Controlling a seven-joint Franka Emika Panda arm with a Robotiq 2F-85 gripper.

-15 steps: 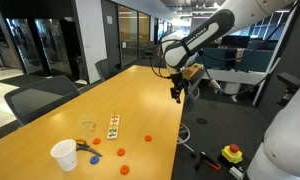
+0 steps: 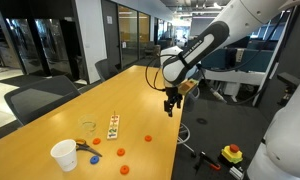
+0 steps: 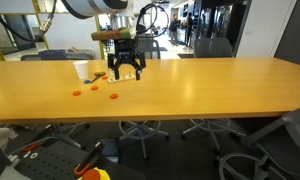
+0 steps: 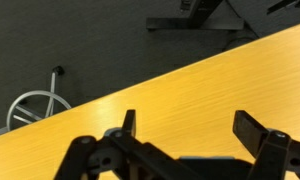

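Note:
Above the far part of the table, near its right edge in exterior view 1, my gripper (image 2: pixel 174 105) points down with its fingers wide apart. In the wrist view its fingers (image 4: pixel 129 123) stand far from each other, and only bare orange table (image 4: pixel 185 115) and dark floor lie below. A white cup (image 2: pixel 64 154) is at the near left of the table. Red discs (image 2: pixel 125 170), a blue disc (image 2: pixel 95 160) and a white egg-carton-like strip (image 2: pixel 113 127) lie near it, well apart from my gripper.
The table edge (image 4: pixel 160 82) runs close under my gripper, with floor beyond. An orange-handled tool (image 2: pixel 101 152) lies near the cup. Office chairs (image 2: pixel 44 97) line the far side. Most of the table's other half (image 3: pixel 230 85) is clear.
The cup, discs and strip have stayed in place.

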